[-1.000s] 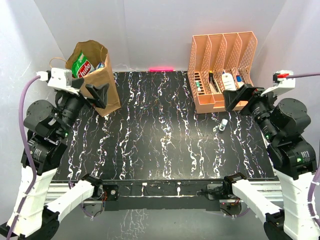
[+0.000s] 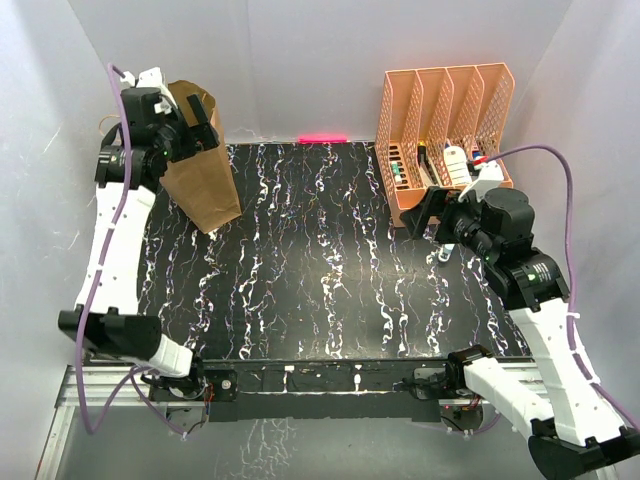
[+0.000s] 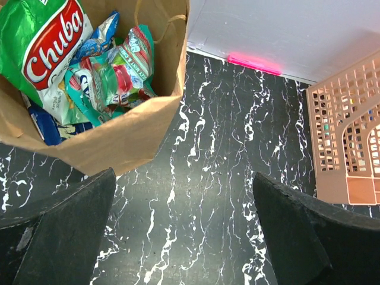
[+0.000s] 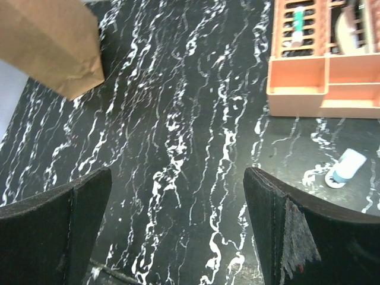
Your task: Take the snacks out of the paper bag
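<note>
The brown paper bag stands at the back left. In the left wrist view it holds snack packets: a green Chuba bag, a teal-and-red packet and blue packets. My left gripper is raised over the bag, open, with nothing between its fingers; the bag lies just beyond them. My right gripper hangs open and empty at the right, in front of the orange organiser.
The orange organiser with pens and bottles stands at the back right, a small white bottle before it. A pink bar lies along the back edge. The middle of the marbled table is clear.
My left arm has moved up and back over the bag, hiding more of it in the top view. My right arm has shifted left toward the table's middle.
</note>
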